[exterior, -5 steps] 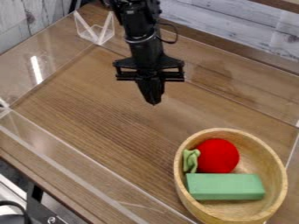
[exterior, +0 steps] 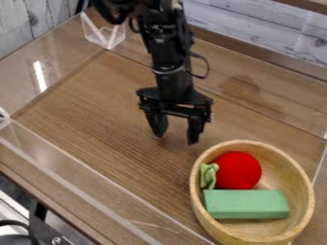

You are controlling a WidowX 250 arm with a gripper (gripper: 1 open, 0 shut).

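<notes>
The black robot arm hangs down from the top centre, and my gripper [exterior: 175,124] is low over the middle of the wooden table [exterior: 76,144], open, above and left of a pale wooden bowl [exterior: 297,195]. The bowl holds a red round object [exterior: 239,170], a green block [exterior: 246,203] and a small light-green soft item [exterior: 207,175] at its left side.
A clear plastic object [exterior: 106,29] is at the upper left, near the table's edge. The table's left stretch is bare. Dark cables show at the bottom left corner.
My gripper has moved down and toward the front, closer to the bowl. The bowl and its contents look unchanged.
</notes>
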